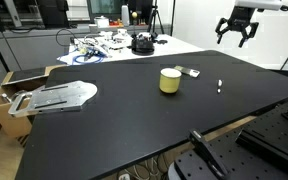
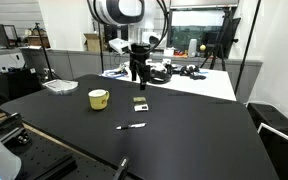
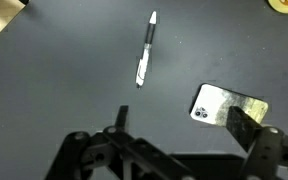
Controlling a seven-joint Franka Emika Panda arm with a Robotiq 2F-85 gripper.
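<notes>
High over the black table, my gripper (image 1: 231,42) stands open and empty, well apart from everything below. In the wrist view a black-and-silver pen (image 3: 146,52) lies ahead of the gap between the fingers, slightly left. A pale, partly yellowish phone-like slab (image 3: 222,104) lies flat near the right finger in that view, with small dark round marks at one end. The yellow mug (image 1: 170,82) stands upright on the table; only part of it shows at the wrist view's top right corner. Exterior view 2 shows the slab (image 2: 141,107) beyond the pen (image 2: 131,126).
A clear plastic-looking tray (image 2: 61,87) lies on the table beyond the mug. An open cardboard box (image 1: 12,103) sits past the table's edge. Much of the black tabletop (image 2: 199,125) is bare. Background clutter stands well behind the table.
</notes>
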